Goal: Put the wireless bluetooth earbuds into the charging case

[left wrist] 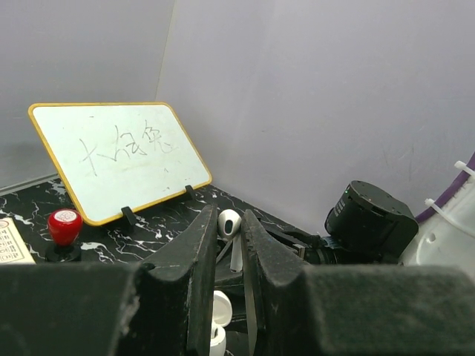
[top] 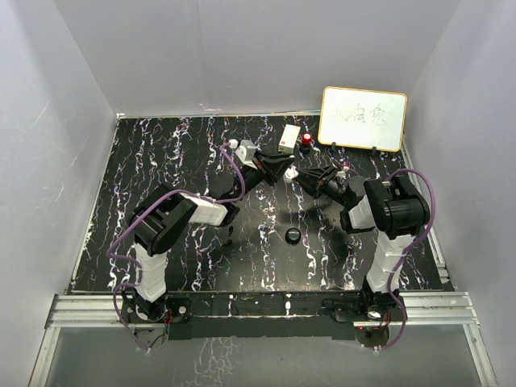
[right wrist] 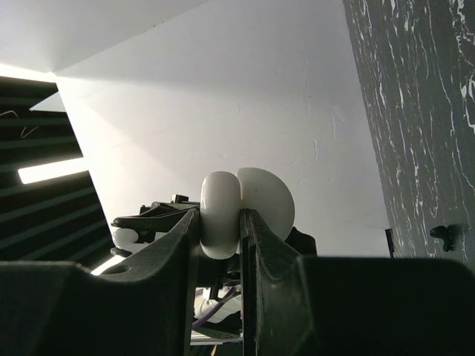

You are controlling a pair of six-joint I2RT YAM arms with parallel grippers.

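Observation:
A white earbud (left wrist: pixel 229 222) is pinched between the fingertips of my left gripper (top: pixel 284 165), its stem pointing down in the left wrist view. The white charging case (right wrist: pixel 263 200) is held by my right gripper (top: pixel 297 176), shut on it, with its rounded lid standing up behind the body in the right wrist view. In the left wrist view the case (left wrist: pixel 221 311) shows just below the earbud, partly hidden behind the left fingers. The two grippers are close together above the middle of the table, the left one slightly higher.
At the back stand a white box (top: pixel 289 139), a red-handled stamp (top: pixel 306 139) and a whiteboard (top: pixel 362 119). A black round object (top: pixel 293 235) lies nearer the front. The table's front middle and left are mostly clear.

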